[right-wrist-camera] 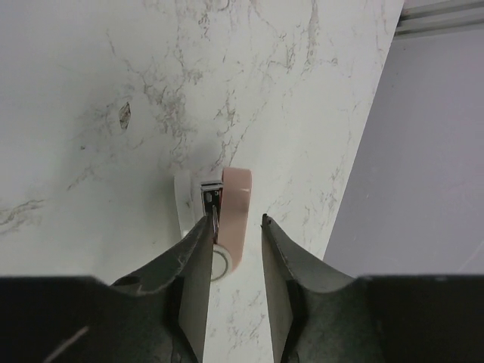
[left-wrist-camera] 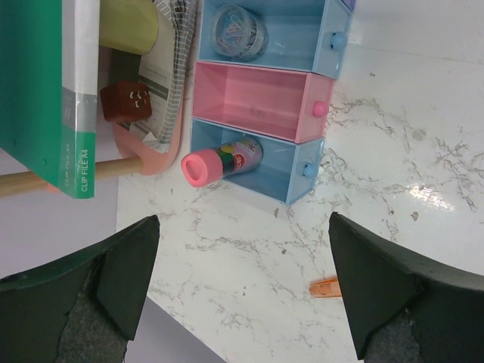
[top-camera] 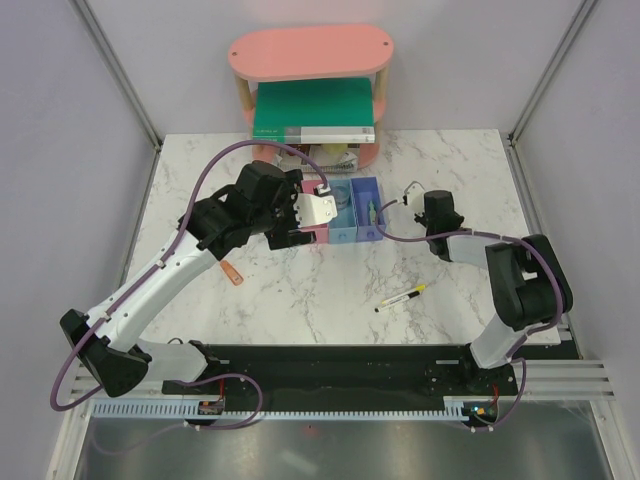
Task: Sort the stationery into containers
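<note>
In the right wrist view a small pink-and-white stapler-like item (right-wrist-camera: pixel 236 200) lies on the marble table. Just above it, my right gripper has its fingers apart by a narrow gap, and the item's lower end shows near that gap, with no clear grip on it. My left gripper stands open and empty over the drawers. Below it, a pink-capped bottle (left-wrist-camera: pixel 238 155) lies in one blue drawer (left-wrist-camera: pixel 283 178). The pink drawer (left-wrist-camera: pixel 261 98) looks empty. A clear round tub of clips (left-wrist-camera: pixel 238 32) sits in another blue drawer.
Markers (top-camera: pixel 400 298) lie at the front of the table, and an orange item (top-camera: pixel 232 272) at the left. The purple drawer (top-camera: pixel 367 190) holds a small tube. Behind the drawers rises a pink shelf (top-camera: pixel 310 52) bearing a green file (top-camera: pixel 313 105).
</note>
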